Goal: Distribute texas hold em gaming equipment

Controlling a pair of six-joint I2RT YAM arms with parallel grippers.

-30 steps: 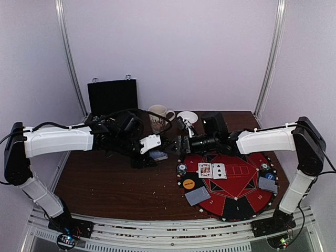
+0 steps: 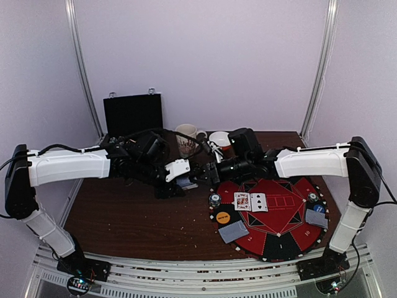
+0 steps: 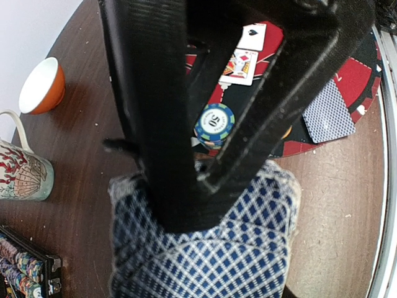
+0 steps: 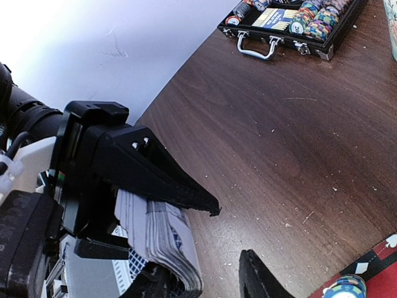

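Note:
A deck of blue-patterned cards (image 3: 198,264) is clamped in my left gripper, left of the poker mat. In the right wrist view, the deck's edges (image 4: 164,239) show beneath one black left finger. My right gripper stands partly open close beside the deck, one fingertip overlapping it in view; no card shows between its fingers. In the left wrist view, black right-gripper parts (image 3: 170,124) cover much of the deck. On the round mat (image 2: 273,242) lie two face-up cards (image 2: 250,202) and face-down cards (image 2: 233,231).
Chip stacks (image 2: 214,199) stand on the mat. Behind the arms are a mug (image 2: 186,138) and a white-and-orange bowl (image 2: 220,138). An open chip case (image 4: 291,25) sits at the back left. The front left of the table is clear.
My right gripper moved slightly left, closer to the deck. The left arm has kept its place with the deck.

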